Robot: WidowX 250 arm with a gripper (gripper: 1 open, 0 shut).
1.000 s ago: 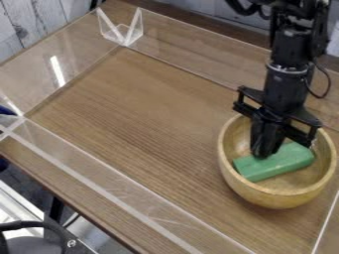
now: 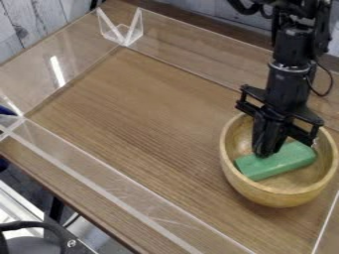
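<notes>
A wooden bowl (image 2: 276,193) sits at the right of the table, holding a green block (image 2: 276,164) that lies along its bottom. The black gripper (image 2: 264,150) reaches down from above into the bowl, its tips at the left part of the green block. Its fingers look close together; whether anything is between them is hard to tell, as the tips are small and dark against the block.
The wooden table (image 2: 126,109) is mostly clear. A clear plastic piece (image 2: 121,28) stands at the far back left. Black cables or hardware (image 2: 34,240) are at the bottom left, off the table's edge.
The gripper, bowl and green block have shifted very slightly to the right together; otherwise the scene looks the same.
</notes>
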